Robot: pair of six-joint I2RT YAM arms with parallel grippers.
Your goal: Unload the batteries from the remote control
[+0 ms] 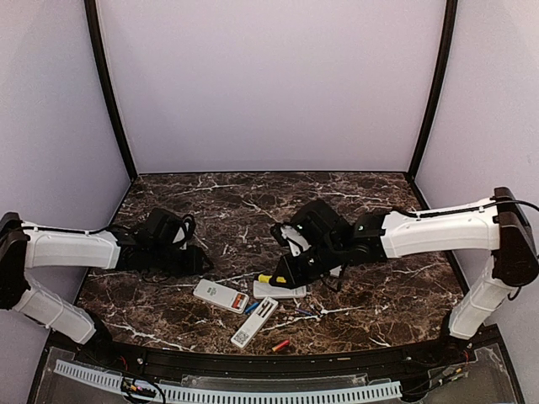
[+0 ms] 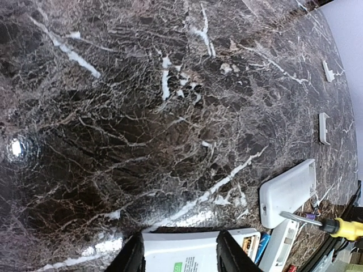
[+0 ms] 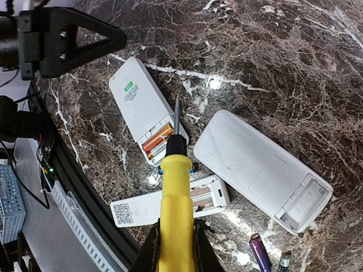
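A white remote [image 1: 221, 295] [image 3: 136, 102] lies at centre-left with its compartment open and orange-wrapped batteries [image 3: 159, 139] inside. My left gripper [image 1: 197, 261] hovers above and behind it, part open, nothing visible between its fingers. My right gripper [image 1: 283, 271] is shut on a yellow screwdriver [image 3: 176, 209], whose tip points toward that remote. A second remote [image 3: 264, 170] with an empty compartment and a long narrow remote [image 1: 253, 324] [image 3: 136, 212] lie beside it.
Loose batteries, one purple [image 3: 260, 252] and one red [image 1: 280, 345], lie near the front right and front edge. The back half of the marble table [image 1: 261, 202] is clear.
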